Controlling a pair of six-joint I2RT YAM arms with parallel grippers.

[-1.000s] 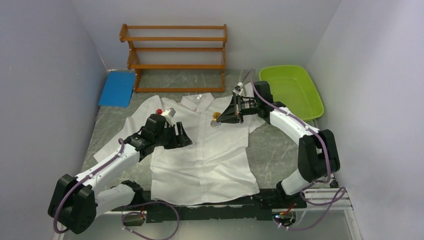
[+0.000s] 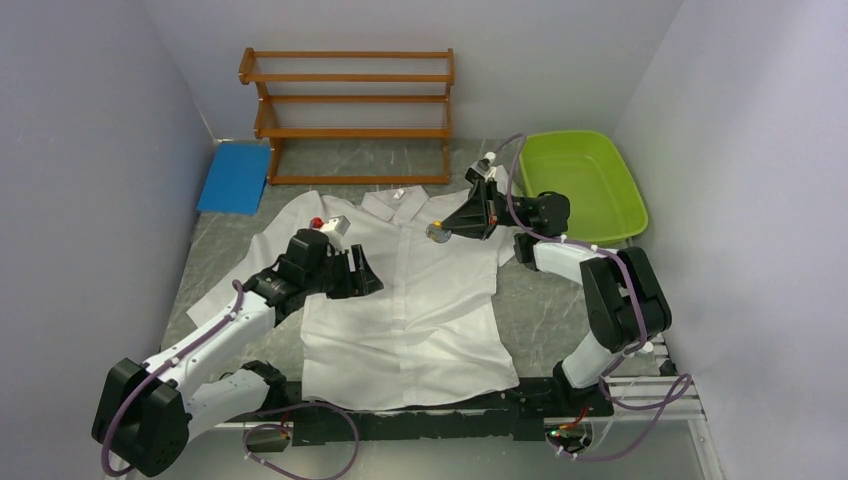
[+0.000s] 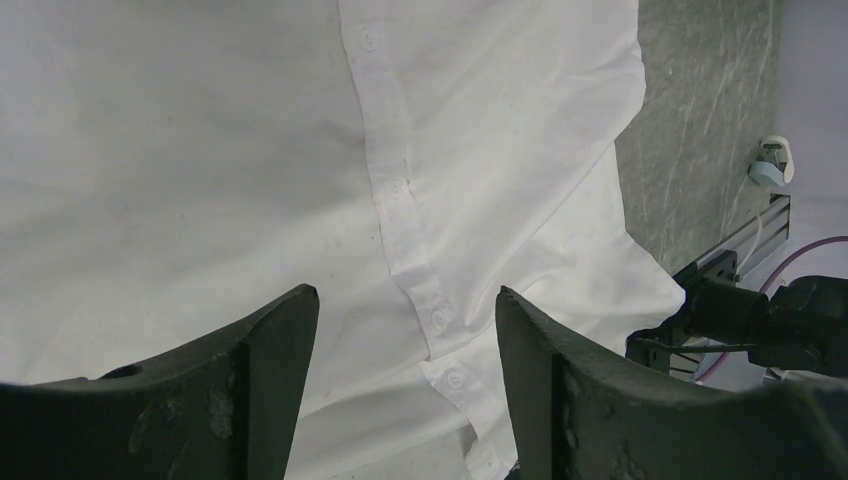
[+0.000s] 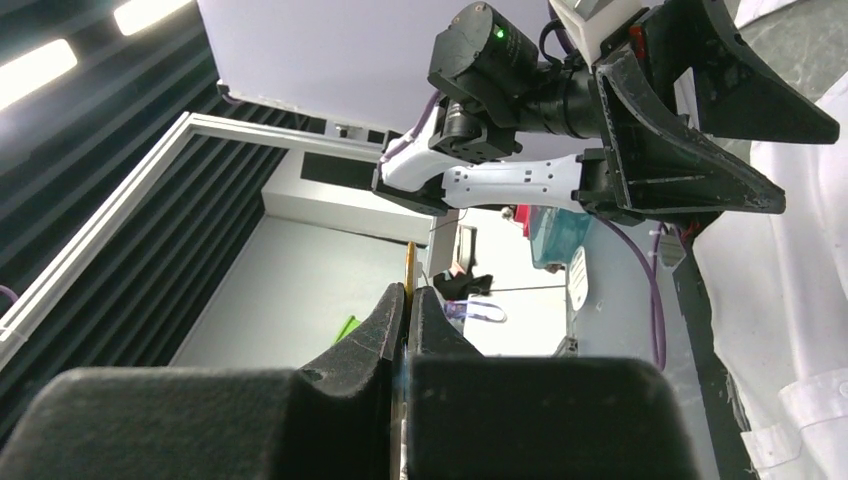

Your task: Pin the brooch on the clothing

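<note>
A white buttoned shirt (image 2: 400, 320) lies spread over the table, collar to the back; its button placket (image 3: 395, 170) runs below my left gripper, which is open with only cloth seen beneath its fingers. My right gripper (image 2: 452, 225) hovers over the shirt's upper right, shut on the brooch (image 2: 438, 233), a small round silvery piece with some yellow at its tip. In the right wrist view the brooch (image 4: 409, 270) is seen edge-on as a thin yellow strip between the fingers.
A wooden rack (image 2: 350, 131) stands at the back, a blue mat (image 2: 233, 178) at back left and a green bin (image 2: 583, 180) at back right. Grey table surface shows on both sides of the shirt. Walls close in left and right.
Over the last second my right arm has shifted and turned, moving the brooch slightly right and up in the top view. My left arm has barely moved.
</note>
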